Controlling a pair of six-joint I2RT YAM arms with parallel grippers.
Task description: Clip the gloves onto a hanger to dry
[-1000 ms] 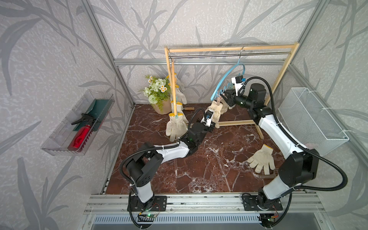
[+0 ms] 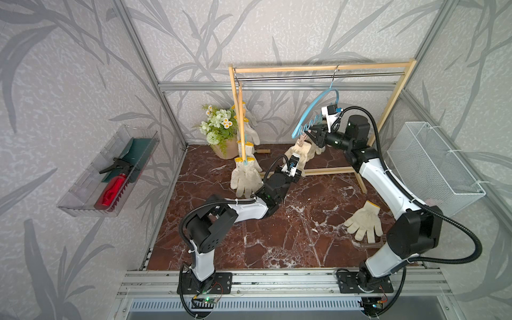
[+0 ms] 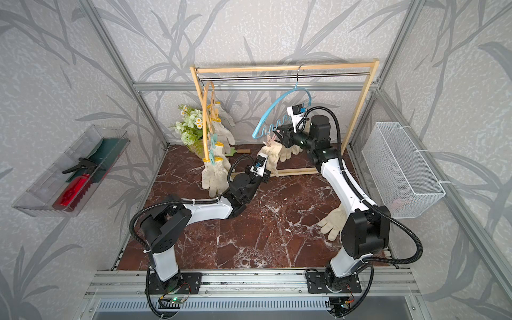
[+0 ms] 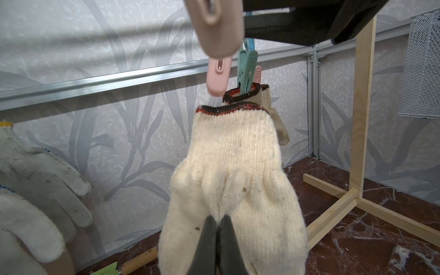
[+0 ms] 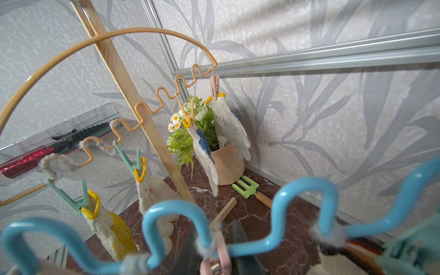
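A cream glove with a dark red-black cuff [image 4: 240,142] hangs below pink clothespins [image 4: 219,77] under the blue hanger [image 2: 312,109]. My left gripper is shut, its tips pressed at the front of that glove. My right gripper is shut at a pink clothespin on the blue hanger. Behind, another dark-cuffed glove hangs from a teal clip [image 4: 246,68]. Yellow-cuffed gloves [image 2: 246,176] hang on the orange hanger [image 5: 123,31] at left. A loose glove [image 2: 364,221] lies at the front right of the table.
The wooden rack [image 2: 394,93] spans the back, with a flower pot [image 5: 226,162] and green fork [image 5: 247,185] behind it on the left. A mesh basket [image 2: 432,160] is on the right wall, a clear bin [image 2: 80,202] on the left. The table's front middle is clear.
My left arm has moved slightly, its elbow shifting right and up in the top left view. The glove by it has shifted slightly. The right arm is almost unchanged.
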